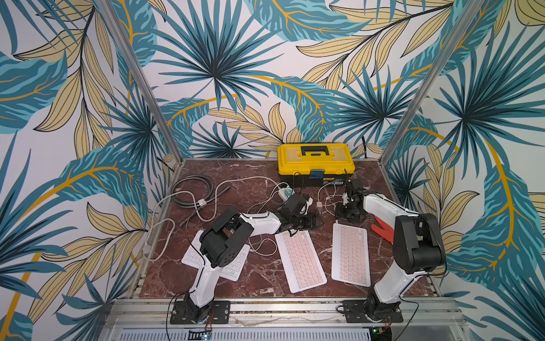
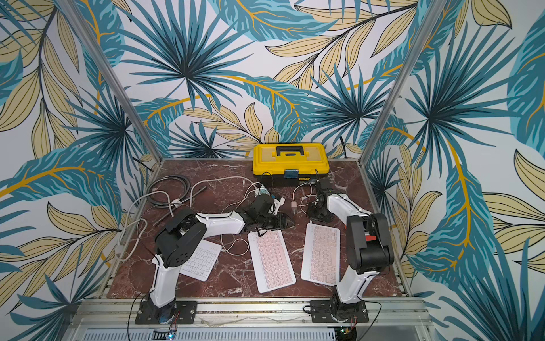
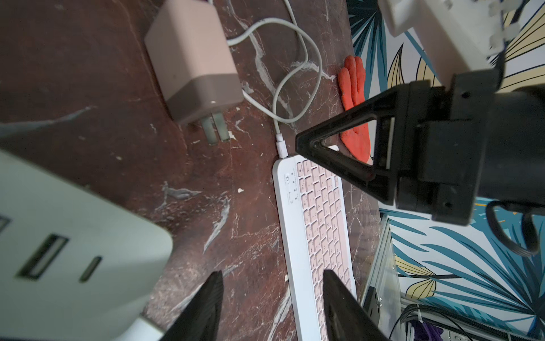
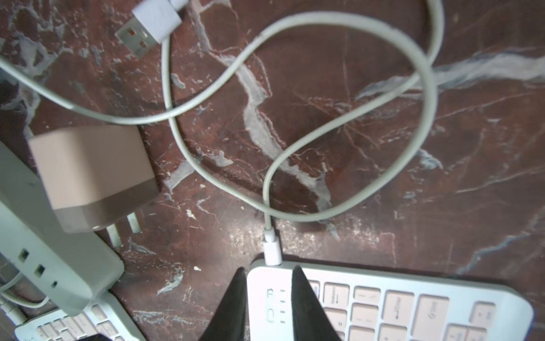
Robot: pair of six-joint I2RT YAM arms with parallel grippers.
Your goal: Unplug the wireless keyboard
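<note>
The right pink-keyed keyboard (image 1: 350,255) has a white cable plug (image 4: 272,250) in its top edge, seen in both wrist views. My right gripper hangs over that corner, fingers apart, open, just short of the plug in the image. The middle keyboard (image 2: 271,261) lies to its left. My left gripper is open with nothing between its fingers, beside the white power strip (image 3: 68,244). A pink charger (image 3: 193,62) with bare prongs and a loose USB-A end (image 4: 147,28) lie behind the keyboard.
A yellow toolbox (image 1: 315,159) stands at the back, a white keyboard (image 2: 201,261) lies at left, coiled cables (image 1: 193,187) at back left. A red glove (image 3: 354,136) lies at the right. My two arms are close together in the centre.
</note>
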